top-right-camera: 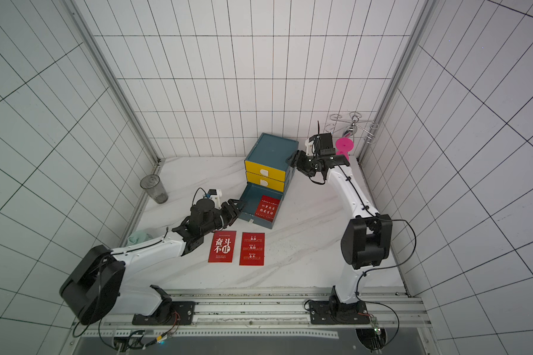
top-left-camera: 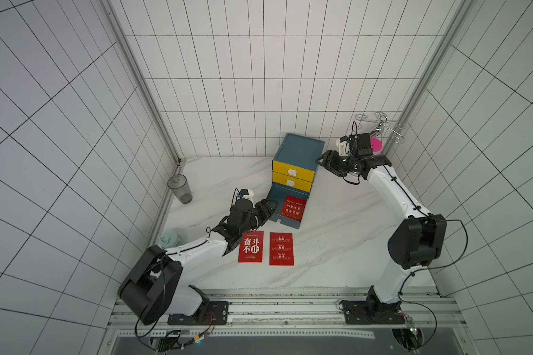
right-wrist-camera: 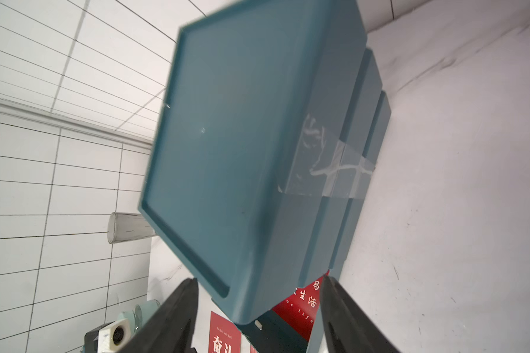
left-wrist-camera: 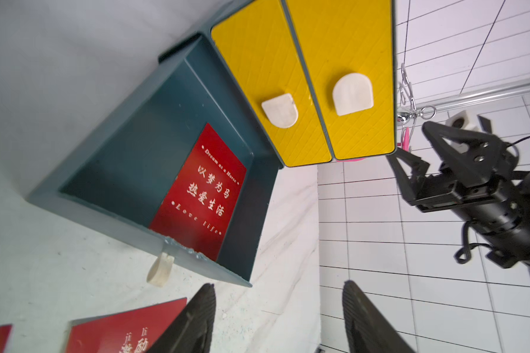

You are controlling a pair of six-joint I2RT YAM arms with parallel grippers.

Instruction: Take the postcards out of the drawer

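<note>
The bottom drawer [left-wrist-camera: 141, 135] of the grey-blue cabinet is pulled out. Inside it, towards the right side, one red postcard [left-wrist-camera: 203, 188] lies flat. Two more red postcards, one with large white characters [top-left-camera: 251, 247] and one with small lines of print [top-left-camera: 281, 248], rest on the table in front. My left gripper hovers by the drawer's front left corner, its fingers apart and nothing between them. Beside the cabinet's upper right side is my right gripper, open and empty; its fingers frame part of the view of the drawer.
Two yellow-fronted drawers [top-left-camera: 293, 171] above are closed. A clear glass [top-left-camera: 180, 188] stands at the left, with a pale green object [top-left-camera: 170, 239] near the left arm. A metal rack [top-left-camera: 382, 125] is at the back right. The table's right half is mostly clear.
</note>
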